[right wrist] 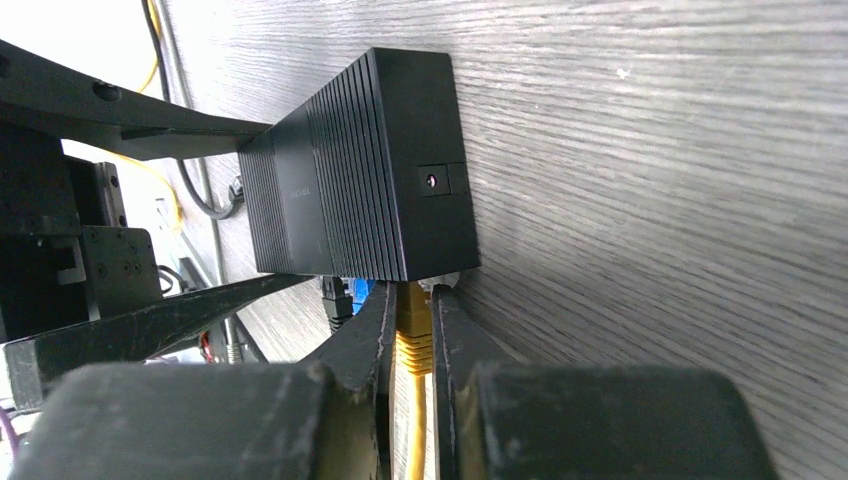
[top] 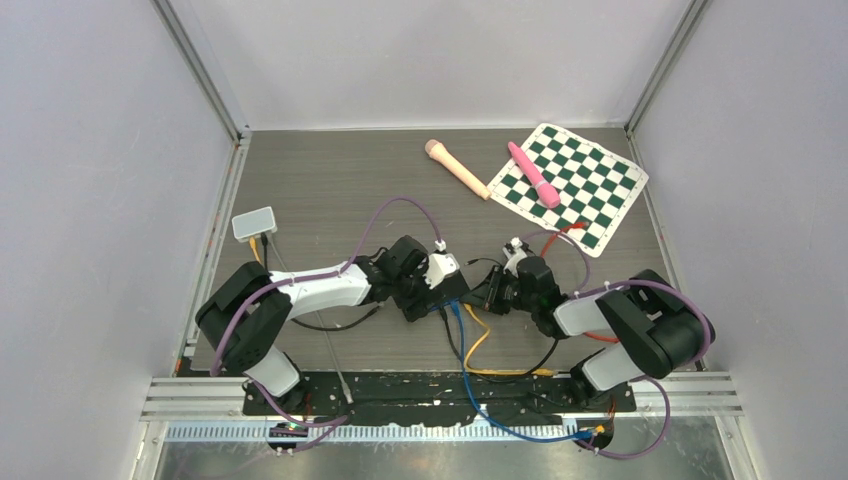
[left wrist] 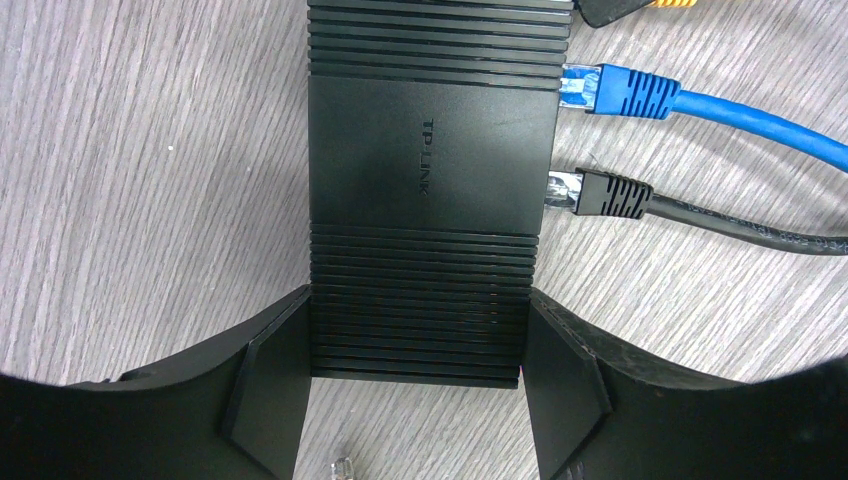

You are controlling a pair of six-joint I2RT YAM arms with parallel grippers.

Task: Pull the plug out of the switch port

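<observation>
The black TP-LINK switch (left wrist: 430, 150) is held up off the table, its near end clamped by my left gripper, which is shut on it. Along its right side in the left wrist view sit a blue plug (left wrist: 635, 92) and a black plug (left wrist: 612, 193). A yellow plug (right wrist: 414, 340) meets the switch's lower edge in the right wrist view. My right gripper has its fingers closely on both sides of that yellow plug. Whether they press on it cannot be told. The plug's tip and port are hidden there.
A white box (top: 254, 223) stands at the far left. At the back right lie a checkered board (top: 610, 170), a pink stick (top: 533, 175) and a beige stick (top: 458, 170). Blue, yellow and black cables trail toward the front edge. The back left is clear.
</observation>
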